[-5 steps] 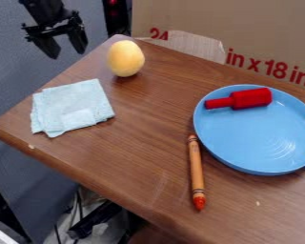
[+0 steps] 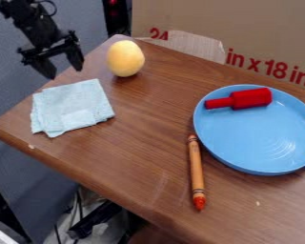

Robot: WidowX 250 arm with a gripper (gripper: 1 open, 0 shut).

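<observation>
My black gripper (image 2: 60,60) hangs at the upper left, off the table's edge, above and left of a folded pale blue cloth (image 2: 71,109). It is open, with nothing visible between its fingers. A yellow egg-shaped object (image 2: 126,58) stands near the far corner of the table. A blue plate (image 2: 257,143) sits at the right with a red cylindrical object (image 2: 239,99) with a thin handle lying on its upper part. An orange crayon (image 2: 196,174) lies left of the plate, pointing toward the front.
A cardboard box (image 2: 232,33) with red printing stands behind the table. The wooden table top (image 2: 130,162) is clear in the middle and front. Cables and dark equipment sit below at the lower left.
My gripper has moved downward and slightly left over the last second, its fingers now lower beside the table's left edge. The objects on the table have not moved.
</observation>
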